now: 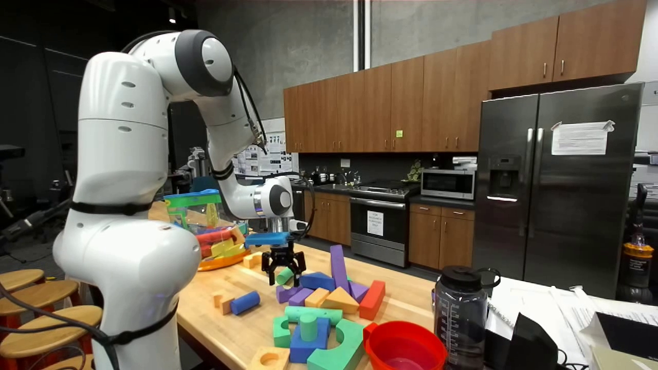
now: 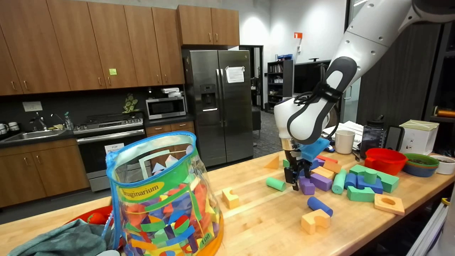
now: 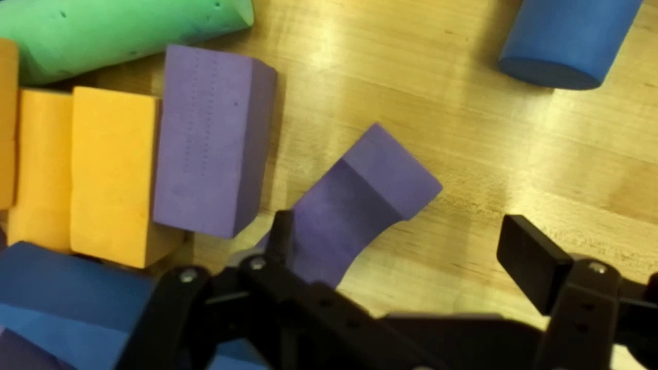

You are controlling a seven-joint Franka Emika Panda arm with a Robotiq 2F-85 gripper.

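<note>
My gripper stands open above the table, its two black fingers wide apart with nothing held. Below it in the wrist view lies a purple block with a curved cut-out [image 3: 364,191], partly hidden by the left finger. To its left are a purple rectangular block [image 3: 200,135] and a yellow-orange block [image 3: 114,172]. A blue triangular block [image 3: 68,293] lies at the lower left, partly behind the gripper. The green cylinder [image 3: 123,31] and blue cylinder [image 3: 570,37] lie at the top corners. In the second exterior view, my gripper [image 2: 297,181] hangs just left of the purple blocks.
A clear bag of blocks [image 2: 166,209] stands at the table's left. Green and blue blocks, a red bowl [image 2: 386,158] and a dark bottle [image 1: 460,320] crowd the right. A yellow-orange block lies on the table [image 2: 256,217] between the bag and the other loose blocks.
</note>
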